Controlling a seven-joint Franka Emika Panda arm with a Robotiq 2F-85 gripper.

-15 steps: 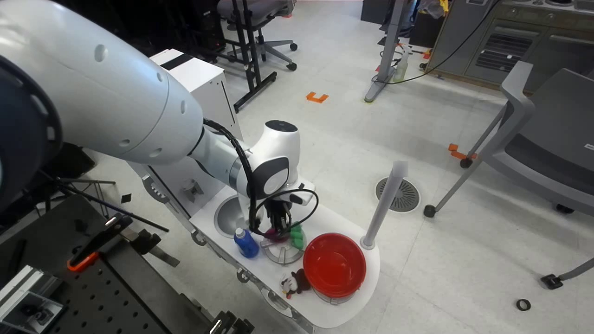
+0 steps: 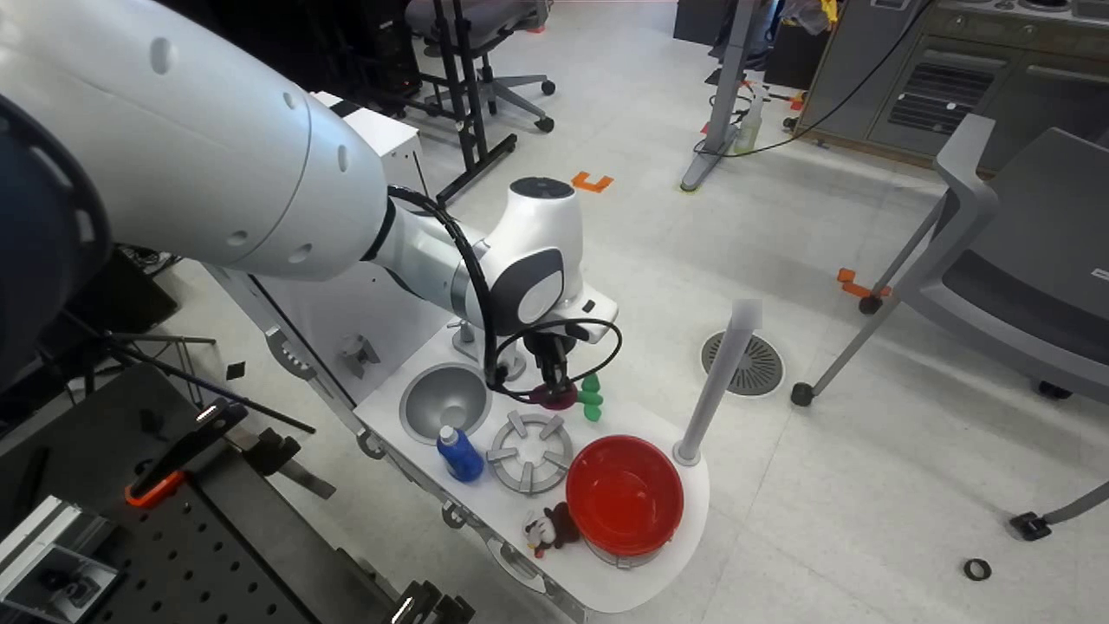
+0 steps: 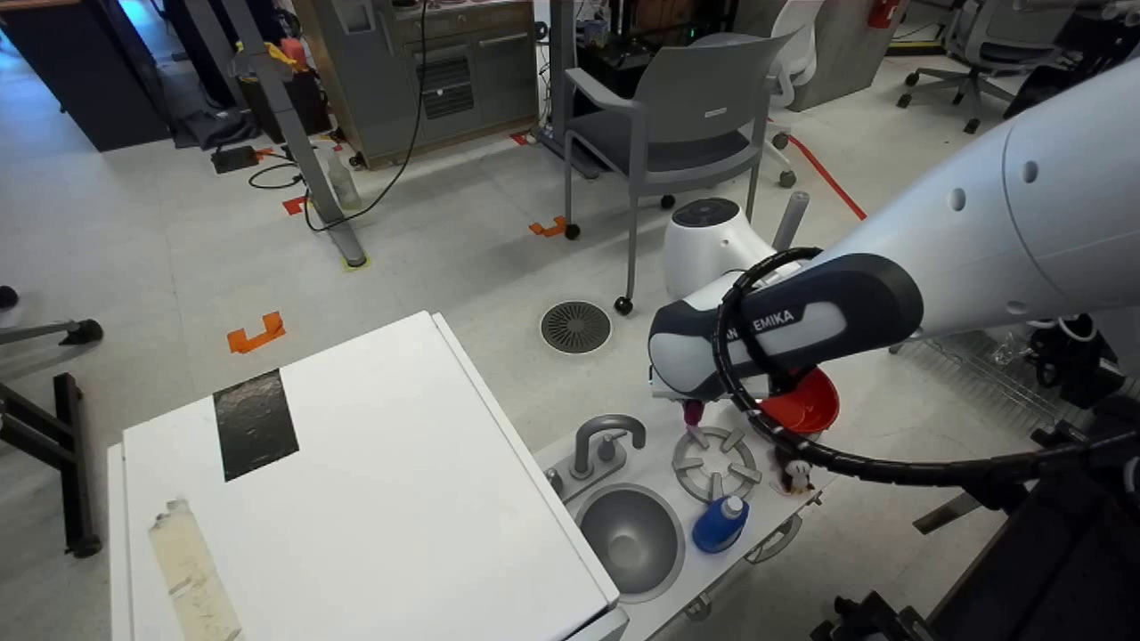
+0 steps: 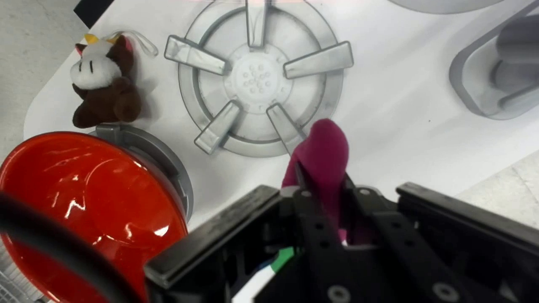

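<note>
A soft magenta toy (image 4: 328,151) with green parts is pinched between the fingers of my gripper. In exterior view 1 the gripper (image 2: 554,383) points down with the magenta toy (image 2: 558,397) at its tips, and green leaf-like pieces (image 2: 592,397) stick out to the right. The toy is behind the grey burner ring (image 2: 530,453), towards the counter's far edge. Its lower side is hidden by the fingers in the wrist view, so I cannot tell whether it touches the counter. Exterior view 2 shows only a bit of the magenta toy (image 3: 694,412) below the hand.
A red bowl (image 2: 625,495) rests on a second burner, with a brown-and-white plush (image 4: 103,83) beside it. A blue bottle (image 2: 459,454) stands between the first burner and the sink (image 2: 444,402). The faucet (image 3: 609,438) rises behind the sink. A grey post (image 2: 717,385) marks the counter's far right.
The arm has carried the toy from over the burner to behind it, away from the counter's front. The burner ring now shows clear. Bowl, bottle and plush have stayed put.
</note>
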